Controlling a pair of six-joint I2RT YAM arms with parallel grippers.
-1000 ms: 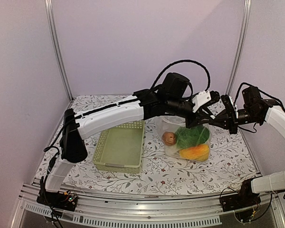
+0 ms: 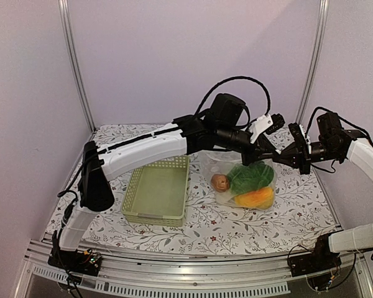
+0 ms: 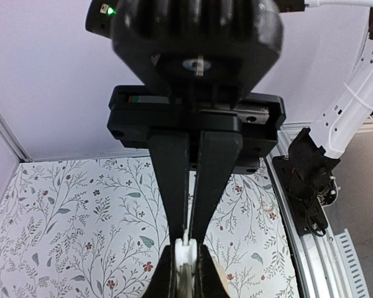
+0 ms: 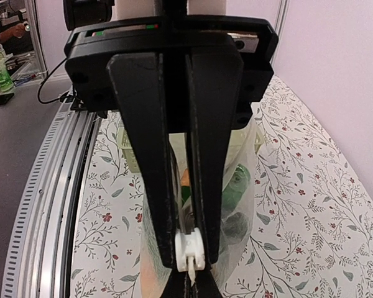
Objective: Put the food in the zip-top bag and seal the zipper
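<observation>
The clear zip bag [image 2: 227, 171] stands right of centre holding a brown potato [image 2: 221, 182], a green leafy item [image 2: 252, 176] and a yellow-orange item [image 2: 253, 198]. Both grippers meet at its top. My left gripper is shut on the white zipper slider, which also shows in the right wrist view [image 4: 189, 251]. My right gripper is shut at the bag's top edge, close against the slider; whether anything thin lies between its fingers is hard to see.
An empty pale green basket [image 2: 154, 192] sits left of the bag. The patterned table [image 2: 217, 236] is clear in front and at the back left. Walls border the sides and back.
My left gripper has shifted slightly left in the top view, with the bag's top moving a little. The right arm looks still.
</observation>
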